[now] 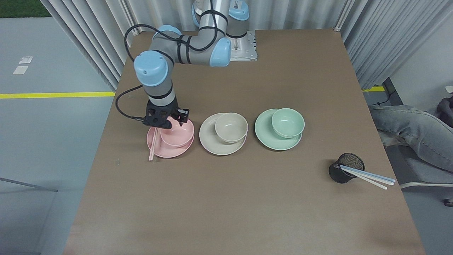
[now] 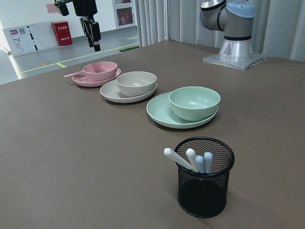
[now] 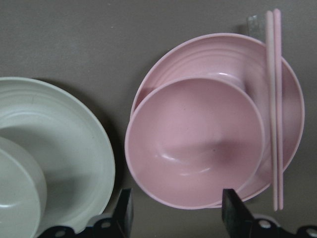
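Observation:
My gripper hangs open above the pink bowl (image 3: 193, 144) and pink plate (image 3: 237, 59), empty between its fingers. A pair of pink chopsticks (image 3: 275, 109) rests across the plate's side. Beside them are a white bowl (image 1: 231, 127) on a white plate (image 1: 212, 144) and a green bowl (image 1: 287, 123) on a green plate (image 1: 267, 138).
A black mesh holder (image 2: 201, 191) with several light chopsticks (image 1: 369, 177) stands near the table's right edge. The front of the brown table (image 1: 229, 204) is clear. A person's leg (image 1: 416, 131) is beyond the right edge.

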